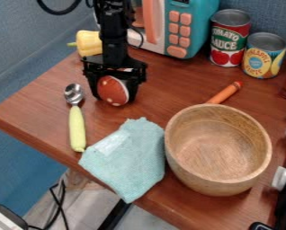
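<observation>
My black gripper (pixel 114 85) is over the back-left part of the wooden table, fingers around a red and white round object (pixel 113 91), held low at or just above the tabletop. Left of it lies a scoop with a pale green handle (pixel 77 128). In front are a light blue cloth (pixel 125 160) and a wooden bowl (pixel 218 177).
A teal toy microwave (pixel 179 27) and two cans (pixel 228 40) stand at the back. An orange stick-like item (pixel 224 93) lies behind the bowl. A yellow object (pixel 88 40) is behind my arm. The table's middle is clear.
</observation>
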